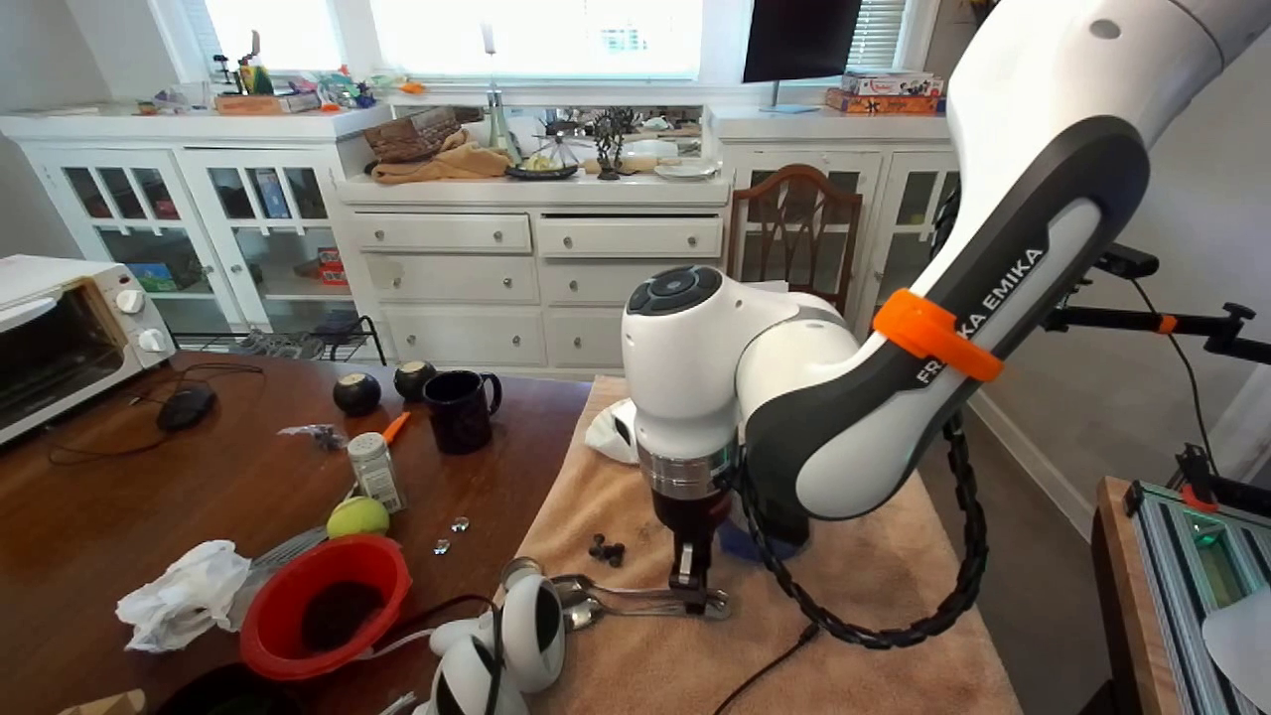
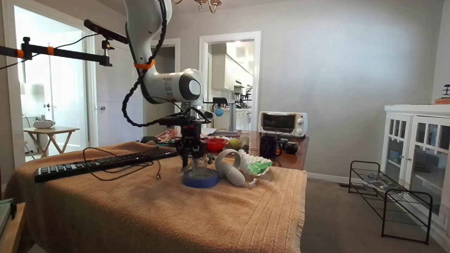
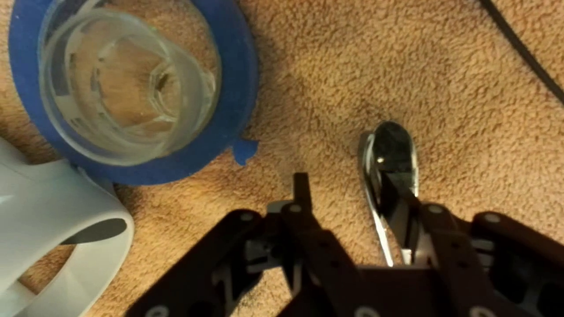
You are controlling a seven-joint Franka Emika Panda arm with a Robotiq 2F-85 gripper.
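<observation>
My gripper points down over the towel, its two fingers standing apart. Metal spoons (image 1: 584,612) lie on the towel, their bowls near the white controller (image 1: 532,636) and their handles running beneath my gripper (image 1: 690,596). In the wrist view, the spoon handles (image 3: 392,149) lie close together under the right finger; the left finger (image 3: 302,191) is over bare towel. Whether the right finger touches them, I cannot tell. In exterior view 2, the gripper (image 2: 187,158) is low behind the blue tape roll (image 2: 200,181), and the spoons are hidden.
A clear cup (image 3: 119,90) sits within the blue tape roll (image 3: 240,79), left of my fingers. The white controller (image 3: 58,200) is also left. Dark small pieces (image 1: 607,550) lie on the towel. A keyboard (image 2: 105,162) and cable (image 3: 521,47) lie nearby; towel between tape and handles is clear.
</observation>
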